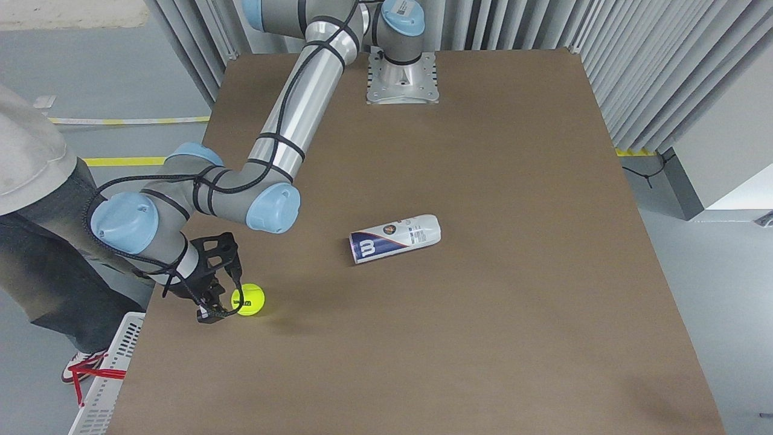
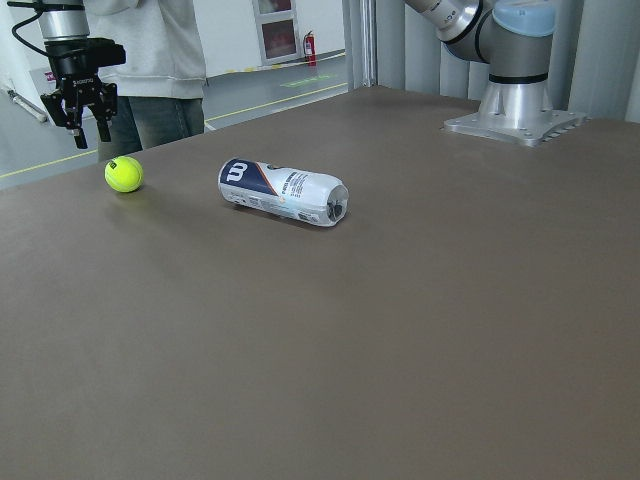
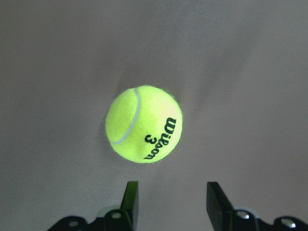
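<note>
A yellow-green tennis ball [image 1: 253, 300] lies on the brown table near its left edge, in the left view [image 2: 124, 174] and centred in the wrist view [image 3: 144, 124]. My gripper is open, its fingers apart with nothing between them; in the left view it hangs [image 2: 88, 136] above and a little left of the ball. A white and blue tube-shaped can [image 1: 394, 238] lies on its side to the right of the ball [image 2: 281, 192].
The table [image 1: 507, 304] is clear on the right and front. A person stands just past the left edge, beside a white perforated panel [image 1: 109, 391] with red parts. The robot base [image 1: 402, 87] is at the back.
</note>
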